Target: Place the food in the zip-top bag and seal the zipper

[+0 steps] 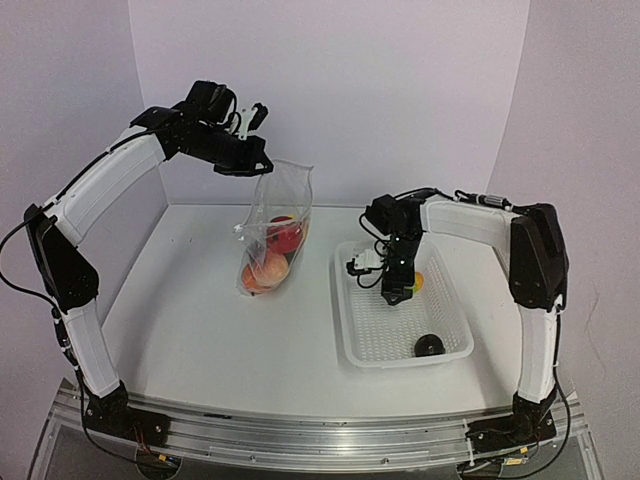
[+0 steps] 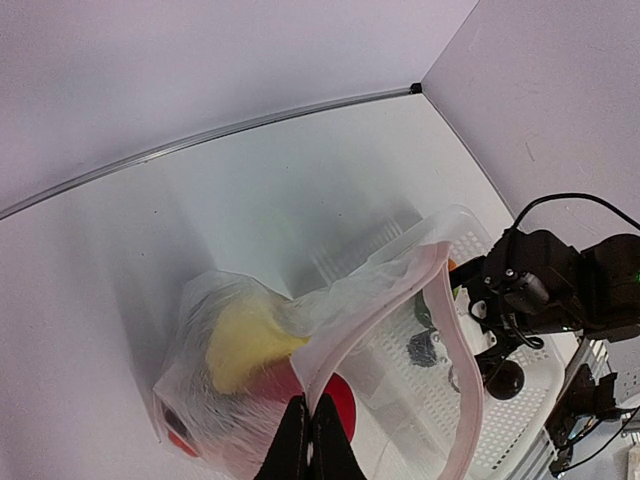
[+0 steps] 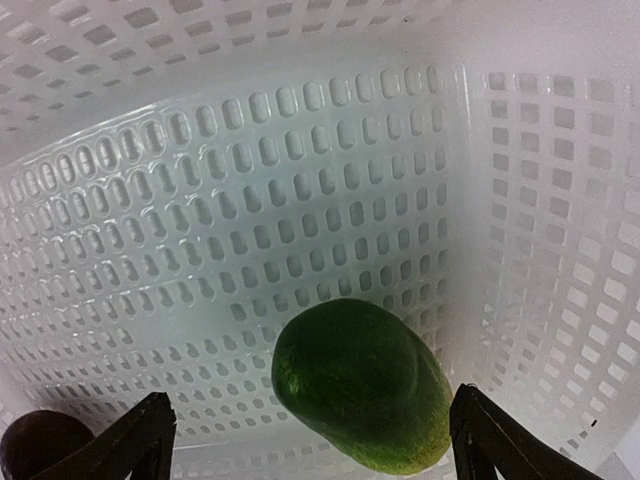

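The clear zip top bag [image 1: 292, 185] hangs with its mouth spread, several fruits in its lower part, among them a red one [image 1: 285, 236] and a peach-coloured one [image 1: 270, 268]. My left gripper is shut on the rim of the bag's mouth. Inside the white basket [image 1: 350, 340] lies a green mango [image 3: 360, 385] with a yellowish end; in the top view the right arm mostly covers it. My right gripper stands open low over the basket, fingers apart on either side of the mango. A dark round fruit [image 1: 429, 345] sits at the basket's front.
The basket's perforated walls [image 3: 570, 200] rise around the right gripper. Bare white table lies in front of the bag and left of the basket. A metal rail [image 1: 320, 438] runs along the front edge.
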